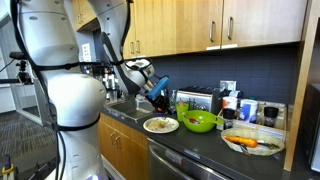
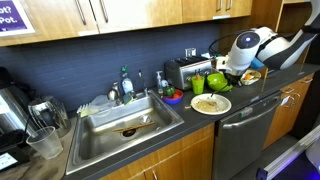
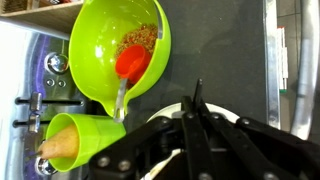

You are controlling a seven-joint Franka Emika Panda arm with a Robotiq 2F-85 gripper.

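Note:
My gripper (image 1: 160, 102) hangs low over a white plate (image 1: 151, 130) of pale food. In the wrist view its fingers (image 3: 197, 115) look closed together, with a thin dark tip pointing up between them; what that tip belongs to is too dark to tell. The plate (image 3: 172, 112) lies below, largely covered by the gripper. Beside it is a lime-green bowl (image 3: 96, 30) holding brown grains and a red scoop (image 3: 131, 62) that leans on its rim. From the second exterior view, the gripper's end is small and dark above the plate (image 2: 209, 107).
A green cup (image 3: 90, 136) with something tan in it stands by the toaster (image 2: 192, 70). A carrot lies in a basket farther right. A sink (image 2: 122, 130) is at the other side, and the dark counter (image 1: 208, 151) is bare along the front.

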